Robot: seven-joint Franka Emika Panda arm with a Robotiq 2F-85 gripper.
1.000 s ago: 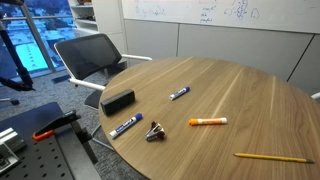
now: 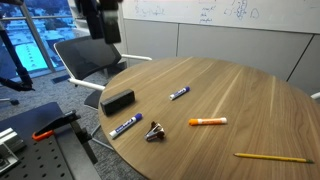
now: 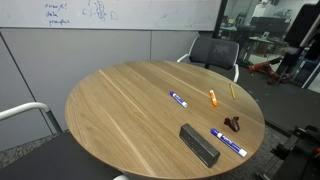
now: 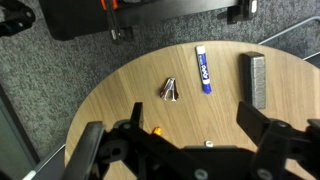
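My open gripper is above the round wooden table, its fingers wide apart with nothing between them. In exterior view 1 it shows as a dark blur (image 2: 97,25) at the upper left, well clear of the tabletop. A black eraser block (image 2: 118,102) lies near the table's left edge. Beside it is a blue-and-white marker (image 4: 203,69), then a dark metal clip (image 4: 169,89). Further in are a second blue marker (image 2: 180,93) and an orange marker (image 2: 208,121). A yellow pencil (image 2: 273,158) lies to the right.
The wooden tabletop (image 3: 115,105) has a wide bare area away from the small items. An office chair (image 2: 85,60) stands against its edge. A dark robot stand (image 2: 60,150) with an orange-handled tool (image 2: 44,135) is close by at the left.
The gripper has come into exterior view 1 from the top left. The items on the table lie where they were.
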